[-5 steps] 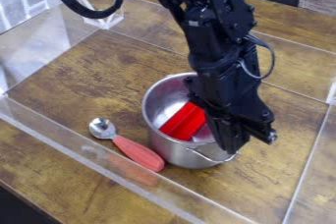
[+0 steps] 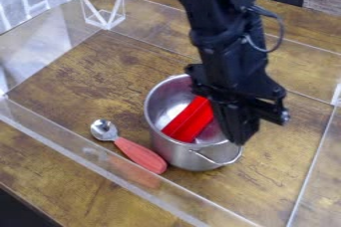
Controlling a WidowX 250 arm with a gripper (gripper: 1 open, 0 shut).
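A steel pot (image 2: 180, 154) with a wire handle stands in the middle of the wooden floor, holding a red block (image 2: 189, 121) that leans inside it. The black gripper (image 2: 253, 116) hangs over the pot's right part and covers some of its rim; its fingers are too dark and foreshortened to tell how they stand, and nothing shows held. A spoon with a pink handle (image 2: 138, 153) lies left of the pot, bowl toward the upper left.
Clear plastic walls (image 2: 70, 125) edge the work area. The wooden floor (image 2: 74, 82) is bare to the right of the pot. A clear plastic bracket (image 2: 103, 12) stands at the back left.
The arm and gripper have moved up and back over the last second, uncovering more of the floor at the right. Pot, block and spoon look unmoved.
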